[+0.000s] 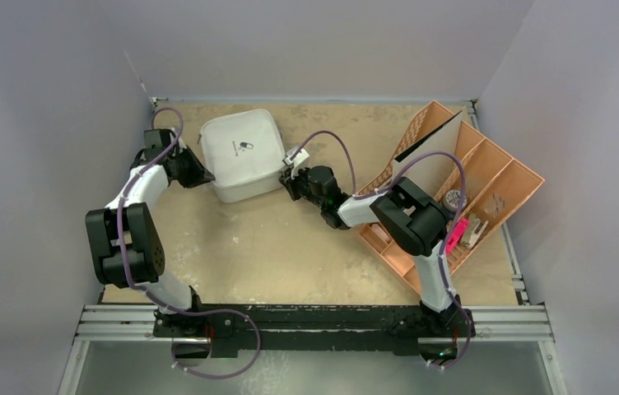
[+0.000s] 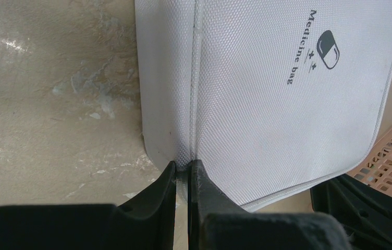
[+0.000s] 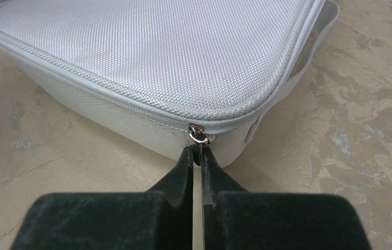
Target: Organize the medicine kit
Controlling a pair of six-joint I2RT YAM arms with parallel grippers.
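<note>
The white zippered medicine bag (image 1: 240,152) lies closed at the back left, its printed lid up. My left gripper is shut on the bag's edge at its left side. At the opposite front corner, my right gripper is shut on the small metal zipper pull (image 3: 198,136), whose tab sits between the fingertips.
An orange compartment organizer (image 1: 514,185) fills the right of the table, holding a white board (image 1: 425,169), a pink item (image 1: 458,235) and other small items. The front middle of the table is bare.
</note>
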